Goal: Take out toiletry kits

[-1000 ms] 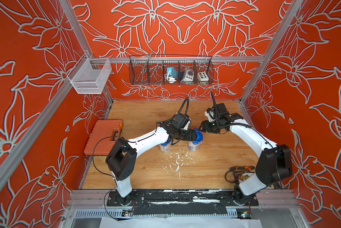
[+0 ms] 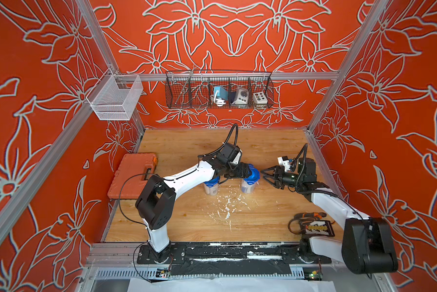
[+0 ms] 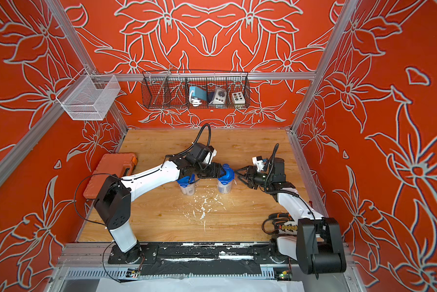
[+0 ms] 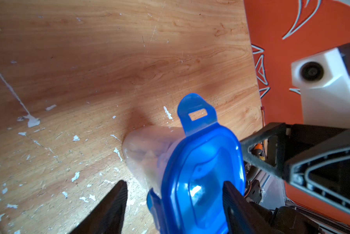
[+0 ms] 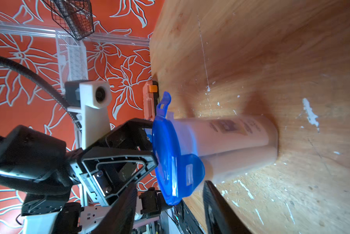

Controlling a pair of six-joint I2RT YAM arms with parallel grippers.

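Two clear containers with blue lids stand on the table: the left container (image 2: 211, 188) and the right container (image 2: 247, 182) (image 4: 198, 179). My left gripper is open at the right container's lid, its fingertips either side of the rim in the left wrist view. My right gripper is open just right of that container, its fingertips beside the blue lid (image 5: 165, 156) with nothing visibly held. What the containers hold is blurred through the plastic.
An orange case (image 2: 128, 177) lies at the left. A wire basket (image 2: 184, 92) with boxes hangs on the back wall, a white basket (image 2: 111, 107) at upper left. A tool pouch (image 2: 315, 227) lies at front right. The table's back is clear.
My right gripper has moved right and toward the front, beside the right container. My left gripper has barely moved.
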